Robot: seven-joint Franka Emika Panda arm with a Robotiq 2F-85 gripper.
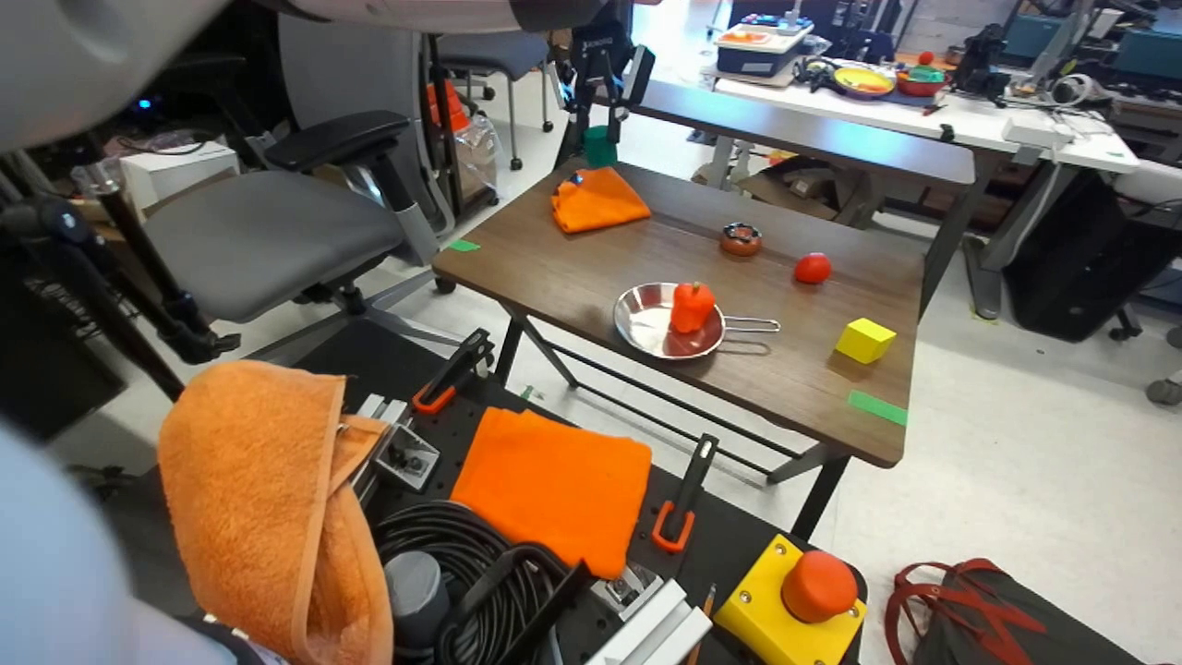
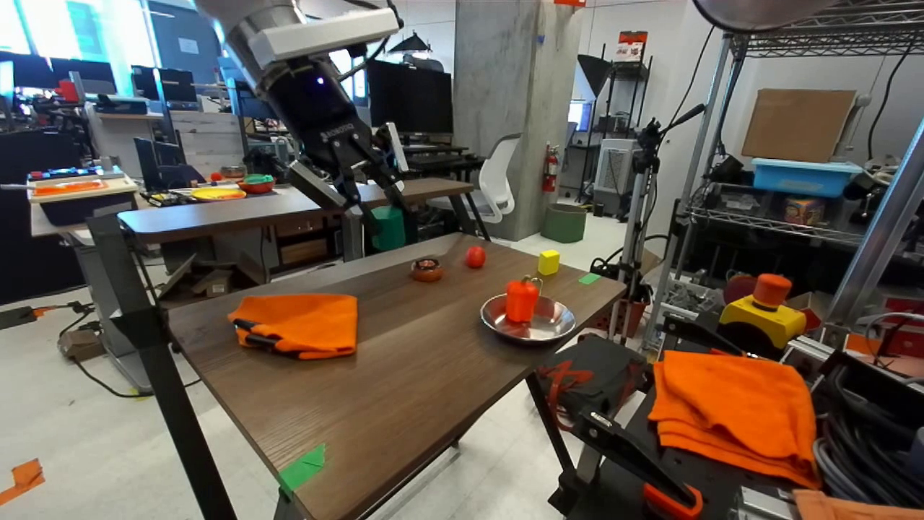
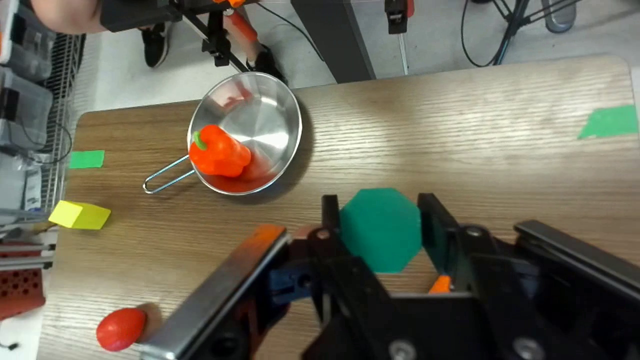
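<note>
My gripper is shut on a green octagonal block (image 3: 381, 230), its fingers on either side of it. In exterior view 1 the green block (image 1: 600, 145) hangs above the table's far left part, past the folded orange cloth (image 1: 599, 200). In exterior view 2 the block (image 2: 389, 228) is held well above the tabletop. A steel pan (image 3: 275, 102) rests near one long edge of the table, with an orange-red bell pepper (image 3: 219, 151) lying in it.
On the wooden table (image 1: 521, 260) are a small brown bowl (image 1: 740, 239), a red tomato-like ball (image 1: 812, 268) and a yellow block (image 1: 865, 340). Green tape (image 1: 877, 406) marks its ends. The tabletop between cloth and pan is bare.
</note>
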